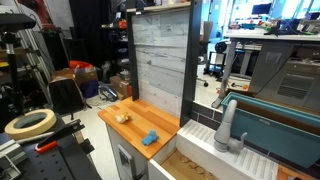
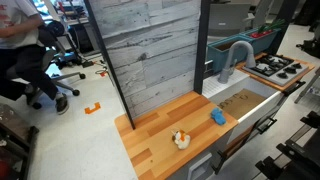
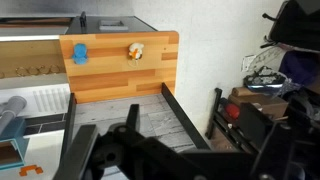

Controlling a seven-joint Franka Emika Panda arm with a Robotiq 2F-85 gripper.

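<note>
A small blue object (image 1: 149, 137) rests on the wooden countertop (image 2: 150, 128). Apart from it, farther along the same wood, sits a small white toy with orange parts (image 2: 181, 138). Both also show near the top of the wrist view, the blue object (image 3: 80, 52) left of the white toy (image 3: 136, 50). Along the bottom of that view spread the dark fingers of my gripper. They stand wide apart, open, with only the pale plank panel visible beyond the gap. My gripper is well away from both objects.
Behind the counter rises a white plank panel (image 2: 165, 60) with a dark frame. Beside the wood are an open drawer (image 2: 238, 103) and a grey faucet (image 1: 228, 125). A stove top (image 2: 275, 67) lies farther off. Bare wood surrounds the two small objects.
</note>
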